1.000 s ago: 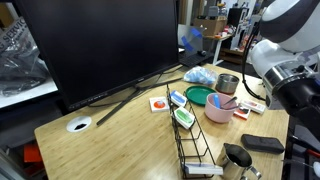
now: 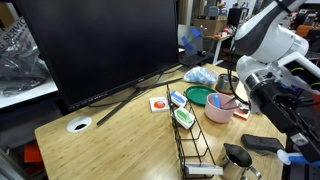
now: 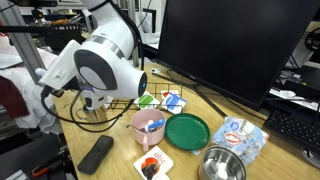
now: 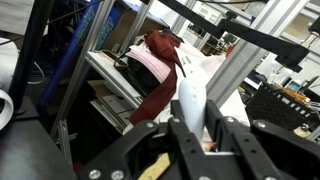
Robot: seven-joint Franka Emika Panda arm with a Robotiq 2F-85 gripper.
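Observation:
In the wrist view, my gripper is shut on a white elongated object (image 4: 192, 98) with a rounded end that stands up between the dark fingers. Its lower part is hidden by them, and I cannot tell what it is. At the right edge of exterior view 1, the gripper (image 2: 306, 155) hangs low, beside a small blue-and-white piece (image 2: 290, 158), apparently the same object. The gripper is off toward the table's near side, away from the dishes.
On the table stand a black wire rack (image 2: 184, 140), a metal mug (image 2: 237, 158), a pink bowl (image 3: 148, 128), a green plate (image 3: 187, 132), a metal pot (image 3: 222, 165) and a dark oblong object (image 3: 97, 154). A large monitor (image 2: 115, 45) stands behind. Wood left of the rack is clear.
The arm has swung and tilted at the right of exterior view 1. Its dark wrist and the blue-and-white piece have come into view at the lower right. The table items have not moved.

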